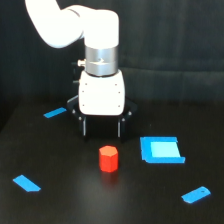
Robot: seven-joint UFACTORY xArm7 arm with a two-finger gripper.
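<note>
A small red block point(108, 158), many-sided in outline, rests on the black table near the middle of the camera view. Above and behind it hangs my gripper point(102, 131) on the white arm. Its two thin dark fingers point down, spread well apart with an empty gap between them. The block is not touched by either finger. To the right lies a pale blue square point(164, 149) framed in blue tape.
Strips of blue tape mark the table at the front left point(26, 183), the front right point(196, 195) and the back left point(55, 112). A dark curtain hangs behind. Around the block the tabletop is clear.
</note>
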